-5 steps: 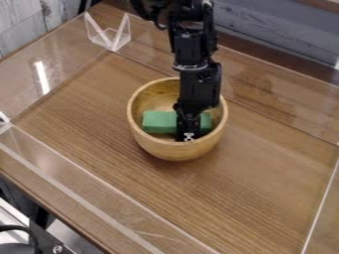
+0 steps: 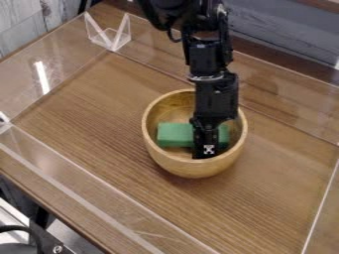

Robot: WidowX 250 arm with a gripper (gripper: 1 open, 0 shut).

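Note:
A wooden bowl (image 2: pixel 169 157) stands on the wooden table, holding a green block (image 2: pixel 175 134). My black gripper (image 2: pixel 208 145) reaches down from the top into the right part of the bowl, over the green block. Its fingertips are dark and partly hidden, so whether anything is between them cannot be made out.
A clear plastic object (image 2: pixel 109 28) is at the back left. The table (image 2: pixel 93 189) is mostly clear on both sides and in front of the bowl. A raised edge runs along the back right.
The bowl, with the green block in it and my gripper inside, has moved right and slightly toward the front across the table.

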